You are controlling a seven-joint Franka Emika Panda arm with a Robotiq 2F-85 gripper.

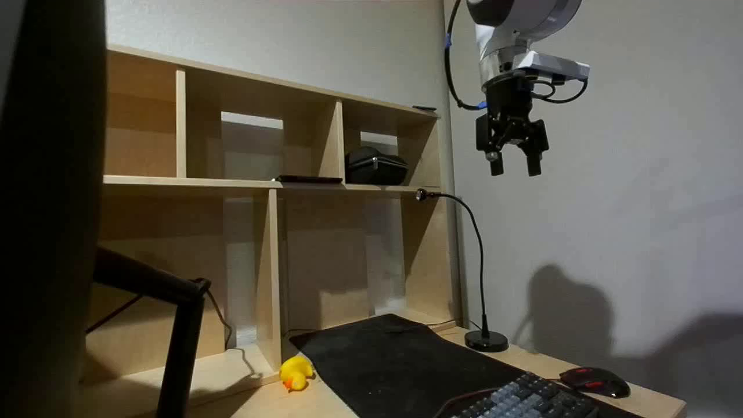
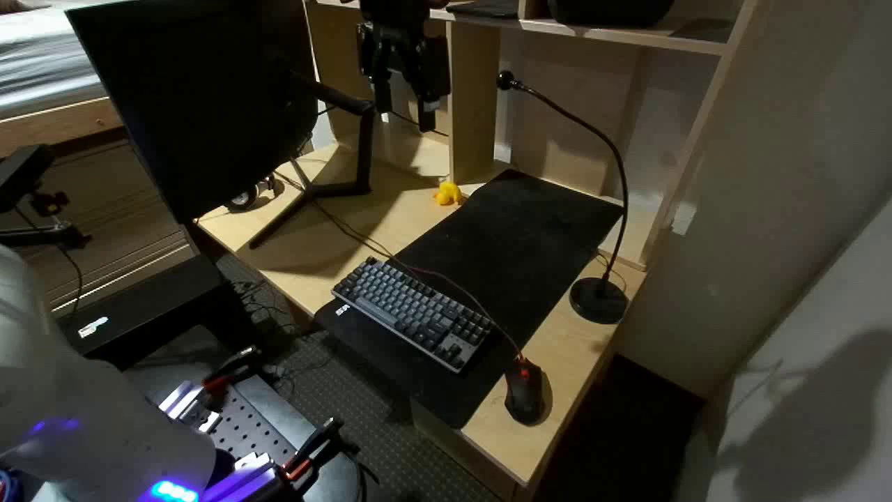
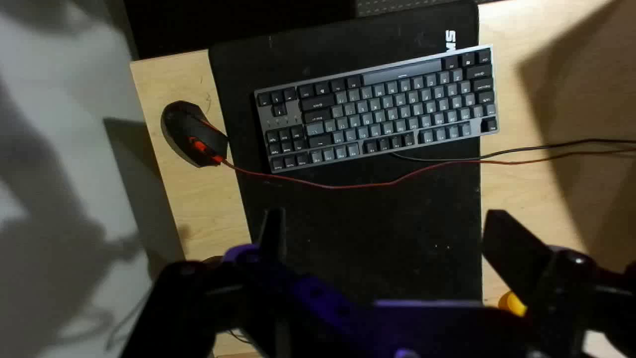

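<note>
High above the desk hangs my gripper, pointing down, its two fingers spread with nothing between them. In the wrist view the fingertips stand wide apart over the black desk mat. A yellow rubber duck lies on the wood beside the mat's edge, by the shelf divider; the right finger partly hides the duck in the wrist view. A grey and black keyboard rests on the front part of the mat. Next to it, on bare wood, is a black mouse with red accents.
A gooseneck lamp rises at the desk's right side, near the wall. The monitor and its stand occupy the left. Behind the mat is a wooden shelf unit holding a black case. Most of the mat behind the keyboard is clear.
</note>
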